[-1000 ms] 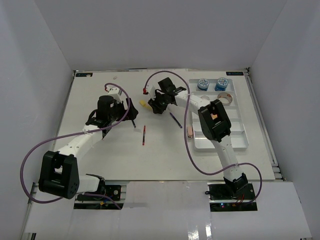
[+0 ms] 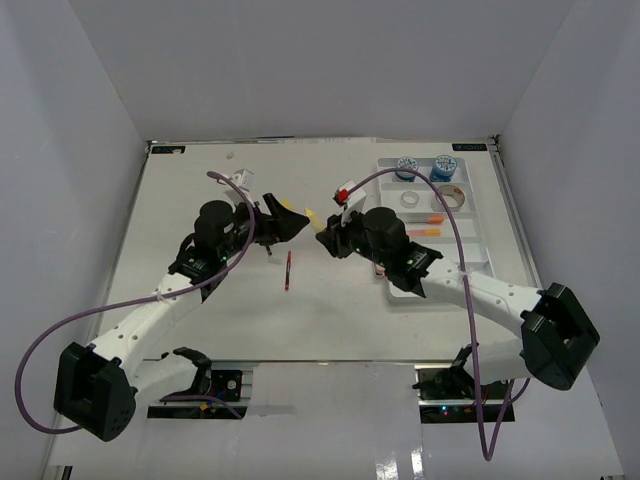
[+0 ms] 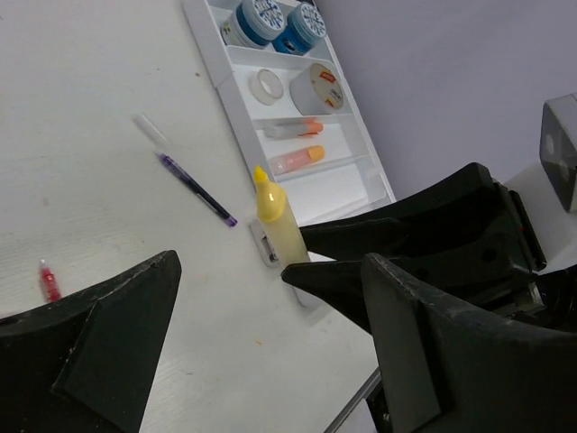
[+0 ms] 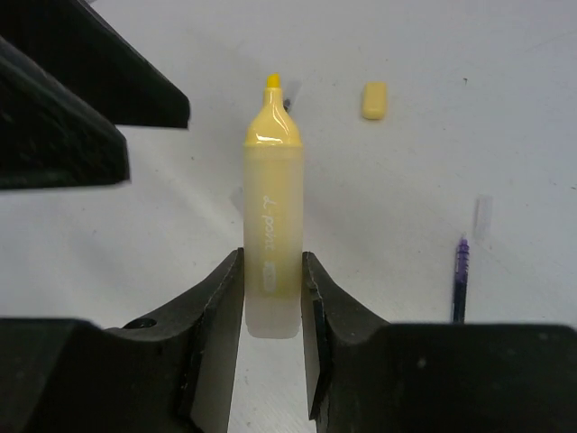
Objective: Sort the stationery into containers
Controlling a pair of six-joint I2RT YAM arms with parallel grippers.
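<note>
My right gripper is shut on an upright yellow highlighter (image 4: 273, 216), raised above the table near its middle. My left gripper stands open just beside it, its fingers either side of the highlighter in its own view, not touching it. On the table lie a red pen (image 2: 288, 270), a purple pen (image 3: 196, 188), a clear cap-like piece (image 3: 151, 130) and a small yellow block (image 4: 374, 100).
At the right, a white divided organizer (image 3: 225, 99) holds blue jars (image 2: 444, 167), tape rolls (image 2: 449, 197) and orange-capped tubes (image 3: 297, 159). The front middle of the table is clear.
My right gripper has come toward the front from the back middle, carrying the highlighter. My left gripper has moved right toward it.
</note>
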